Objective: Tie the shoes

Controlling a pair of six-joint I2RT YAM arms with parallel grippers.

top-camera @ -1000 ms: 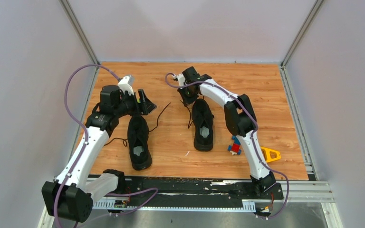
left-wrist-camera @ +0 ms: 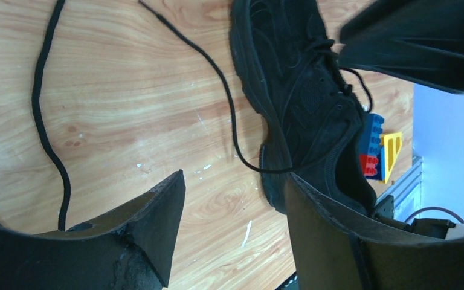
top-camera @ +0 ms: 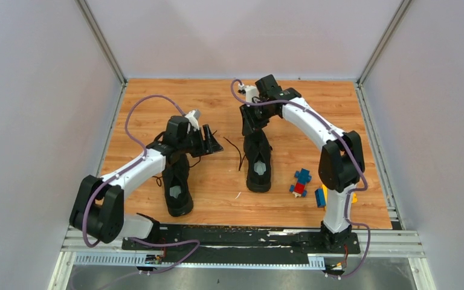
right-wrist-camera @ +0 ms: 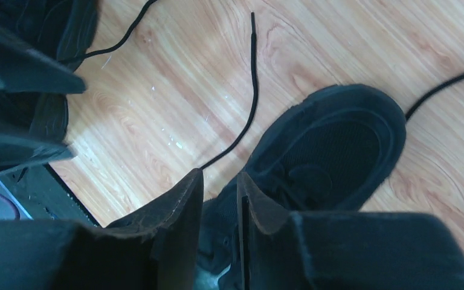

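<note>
Two black shoes stand on the wooden table, the left shoe (top-camera: 177, 187) and the right shoe (top-camera: 258, 163). My left gripper (top-camera: 212, 140) is open between them, above the table, its fingers (left-wrist-camera: 148, 223) apart. Behind that gap, in the left wrist view, a loose black lace (left-wrist-camera: 229, 109) curves to the right shoe (left-wrist-camera: 302, 90). My right gripper (top-camera: 249, 128) is over the far end of the right shoe. In the right wrist view its fingers (right-wrist-camera: 181, 211) are a narrow gap apart, with nothing seen held. One lace (right-wrist-camera: 251, 109) runs behind a finger; another lace (right-wrist-camera: 441, 90) lies on the far side.
To the right of the shoes lie a blue-and-red toy brick piece (top-camera: 300, 183) and blue and yellow blocks (top-camera: 321, 197). A small white scrap (top-camera: 238, 195) lies between the shoes. Bare table (top-camera: 199, 90) spans the back; walls close the sides.
My left gripper has moved right and slightly down the view, away from above the left shoe. My right gripper has moved right, over the right shoe's far end. The shoes stay put.
</note>
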